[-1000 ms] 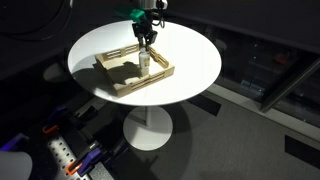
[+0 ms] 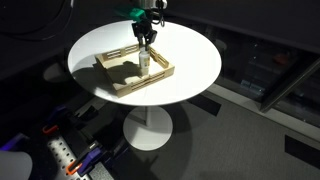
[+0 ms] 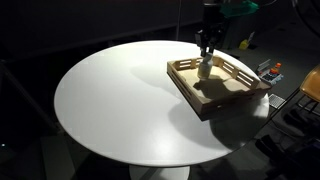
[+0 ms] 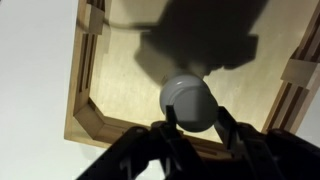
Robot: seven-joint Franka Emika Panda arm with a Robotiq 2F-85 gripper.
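A pale bottle-like container (image 2: 144, 63) with a round grey cap (image 4: 194, 106) stands upright inside the wooden tray (image 2: 124, 90). My gripper has come down over it, its dark fingers (image 4: 170, 137) on either side of the cap and closed on it. In the second exterior view the container (image 3: 205, 69) shows below the gripper (image 3: 206, 50), near the tray's far left corner. Whether its base rests on the tray floor or hangs just above it, I cannot tell.
Around the container the tray has low slatted walls (image 3: 236, 103), and its floor (image 4: 125, 85) looks otherwise empty. The round white table (image 3: 115, 95) is bare beyond the tray. Outside its edge stands an orange chair (image 3: 303, 90).
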